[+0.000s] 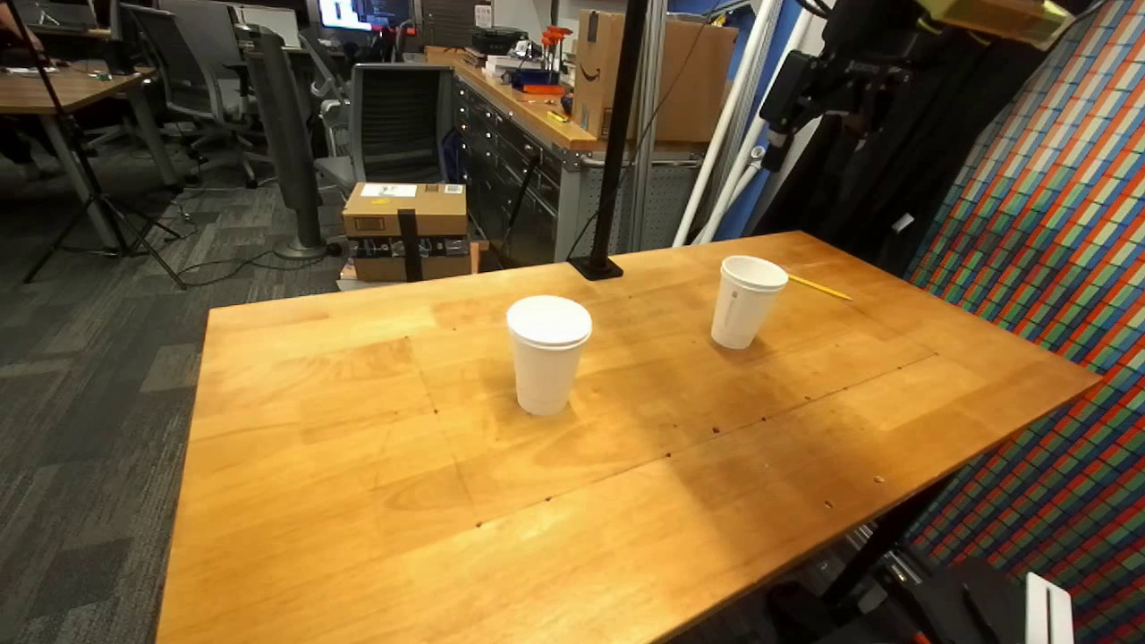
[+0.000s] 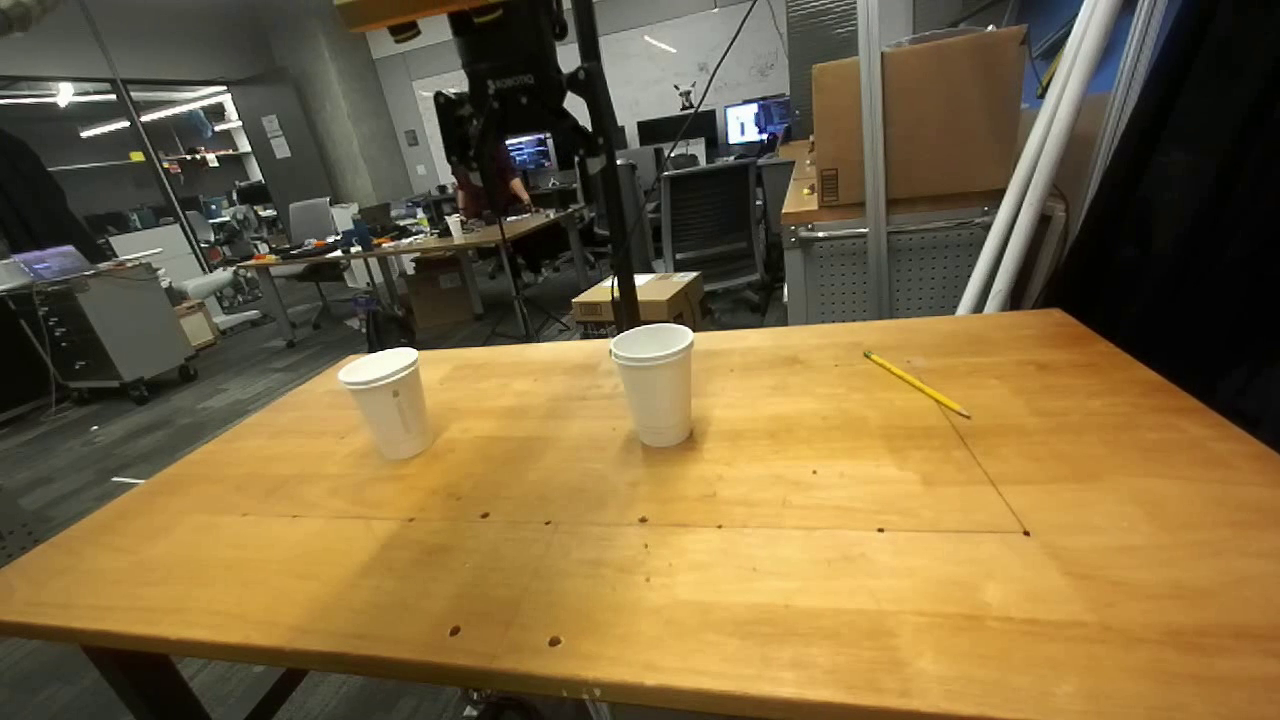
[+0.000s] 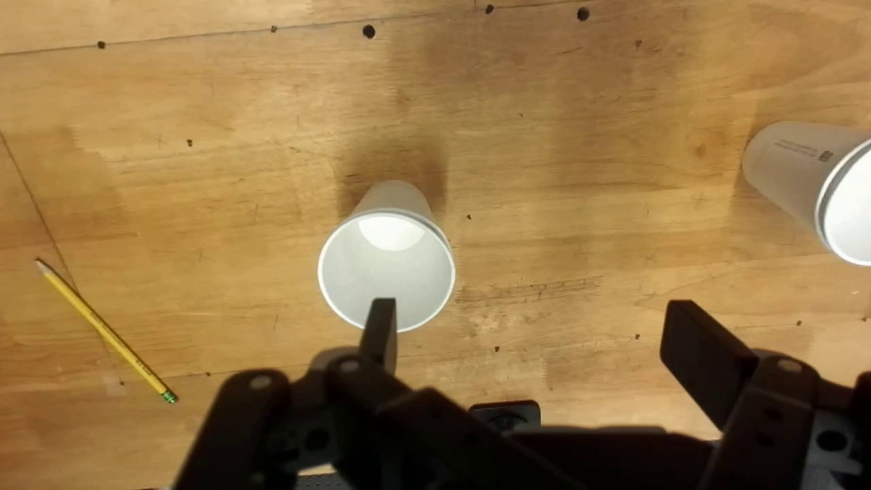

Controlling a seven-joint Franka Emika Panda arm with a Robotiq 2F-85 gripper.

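Two white paper cups stand upright on the wooden table. The one nearer the pencil [image 1: 742, 311] [image 2: 660, 390] shows its empty inside in the wrist view, as a near cup [image 3: 386, 265]. The other cup [image 1: 549, 370] [image 2: 396, 410] stands some way off, at the right edge of the wrist view [image 3: 796, 167]. A yellow pencil [image 3: 106, 331] [image 2: 915, 384] lies flat on the table. My gripper hangs well above the table, open and empty. In the wrist view its left finger overlaps the near cup's rim; whether they touch cannot be judged there, but exterior view 2 shows a gap.
The table [image 1: 354, 451] is otherwise bare, with wide free room at its front and left. A black pole [image 1: 617, 139] rises at the back edge. A cardboard box [image 1: 408, 231] sits beyond the table.
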